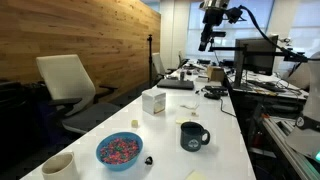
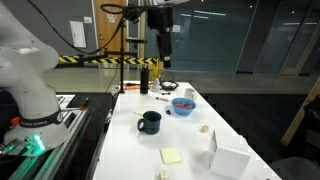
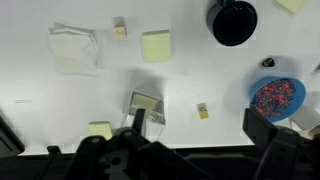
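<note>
High above the white table, my gripper (image 1: 211, 42) (image 2: 150, 48) stands open with nothing between its fingers. Below it, a dark mug (image 1: 193, 137) (image 2: 149, 122) (image 3: 232, 22) rests on the table, apart from the gripper. A blue bowl (image 1: 103, 153) (image 2: 176, 106) (image 3: 253, 101) holds many small reddish pieces. The open-topped white box (image 1: 153, 101) (image 2: 229, 159) (image 3: 147, 112) lies partly behind one finger in the wrist view. Beside the bowl is a white cup (image 1: 60, 167) (image 2: 191, 95) (image 3: 304, 118).
Flat yellow notes (image 2: 171, 156) (image 3: 156, 46), a white cloth-like sheet (image 3: 75, 50), small blocks (image 3: 120, 31) and a small black item (image 1: 149, 160) (image 3: 268, 63) are scattered about. Monitors (image 1: 260, 55) and an office chair (image 1: 68, 88) stand beyond the table. Bare surface separates most items.
</note>
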